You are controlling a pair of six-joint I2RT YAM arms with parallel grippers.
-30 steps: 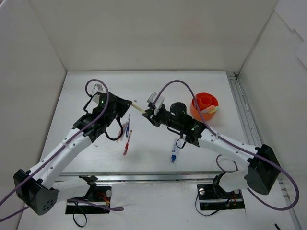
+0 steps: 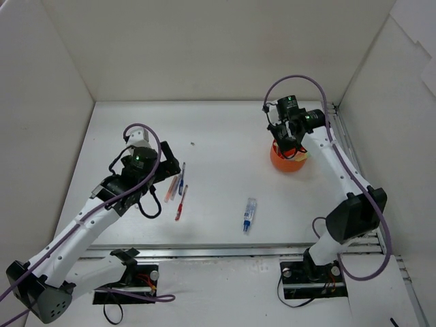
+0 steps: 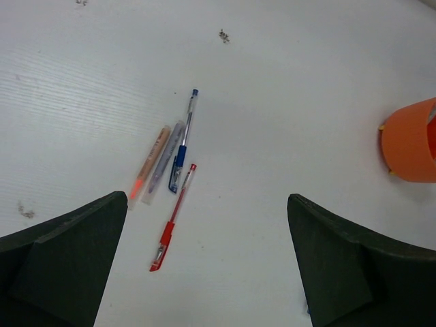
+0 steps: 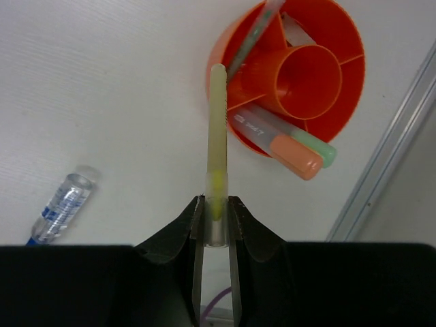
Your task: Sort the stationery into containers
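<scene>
My right gripper is shut on a yellow marker (image 4: 217, 122), held over the orange divided pen holder (image 4: 330, 102), which holds a pink marker (image 4: 293, 153), a green marker (image 4: 317, 144) and other items. My left gripper is open and empty above pens lying on the table: an orange marker (image 3: 151, 160), a grey marker (image 3: 165, 157), a blue pen (image 3: 178, 160) and a red pen (image 3: 165, 238). A clear tube with blue markings (image 2: 249, 212) lies in the front middle.
The white table (image 2: 218, 122) is mostly clear at the back and middle. A metal rail (image 4: 392, 139) runs along the right edge; walls enclose the back and sides.
The yellow marker, earlier between both grippers, has moved right in my right gripper to over the orange holder. My left gripper has drawn back slightly to the left.
</scene>
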